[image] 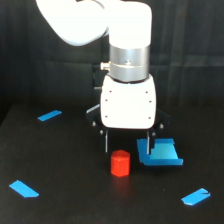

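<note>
A small red object stands on the dark table, slightly right of the middle of the view. My gripper points downward, its white hand centred in the view. The dark fingers stand wide apart with nothing between them that I can make out. In the picture the red object's top shows between and just below the fingertips; how far apart they are in depth cannot be told. Just to the right is a blue tray-like piece, its left part close to the right finger.
Blue strips of tape lie at the left back, left front and right front. Much of the dark table around the red object is bare.
</note>
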